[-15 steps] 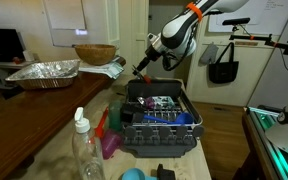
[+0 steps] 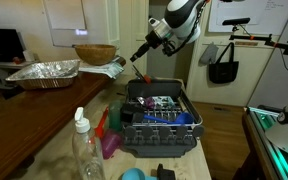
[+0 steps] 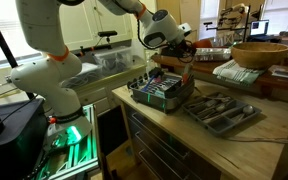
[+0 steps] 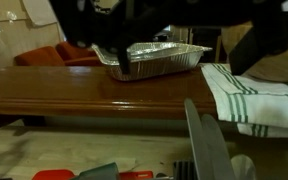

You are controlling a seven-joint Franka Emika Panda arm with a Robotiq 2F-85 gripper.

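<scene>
My gripper [image 2: 152,48] hangs in the air above the far end of the dark dish rack [image 2: 164,137]. Its fingers stand apart with nothing between them; in the wrist view the dark, blurred fingers [image 4: 259,47] frame the foil tray [image 4: 159,62]. Utensils and small items, including a blue one [image 2: 185,118], fill the rack. Long grey blade-like utensils [image 4: 212,150] rise below the gripper in the wrist view, apart from the fingers.
A raised wooden shelf [image 2: 44,115] carries the foil tray, a wooden bowl [image 2: 95,53] and a green-striped cloth [image 4: 259,100]. A clear bottle [image 2: 87,150] stands at the near left. A cutlery tray [image 3: 224,113] sits on the counter, whose front [image 3: 254,155] holds a blue cup and a black item.
</scene>
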